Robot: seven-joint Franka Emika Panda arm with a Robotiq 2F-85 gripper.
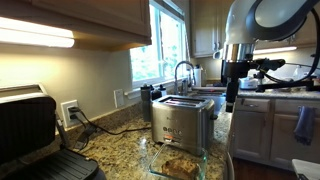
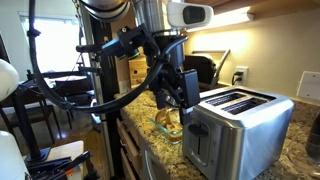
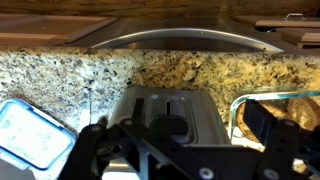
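Observation:
A brushed-metal toaster (image 1: 181,122) stands on the granite counter, its slots facing up. In exterior view 2 the same toaster (image 2: 238,128) fills the right side, with its lever end toward the arm. My gripper points down and is open, its black fingers apart. The wrist view shows the toaster's end (image 3: 200,108) below and between them, not gripped. Exterior view 1 places the gripper (image 1: 231,101) higher than the toaster and off its right end. A glass dish (image 1: 156,160) holding brown bread-like food (image 1: 181,166) lies in front of the toaster.
A dark ribbed grill press (image 1: 28,125) stands at the left, and a cord (image 1: 105,130) runs from the wall outlet (image 1: 71,112). The sink faucet (image 1: 184,70) is farther back. A blue-lidded container (image 3: 32,132) shows at lower left in the wrist view. Upper cabinets (image 1: 90,18) overhang the counter.

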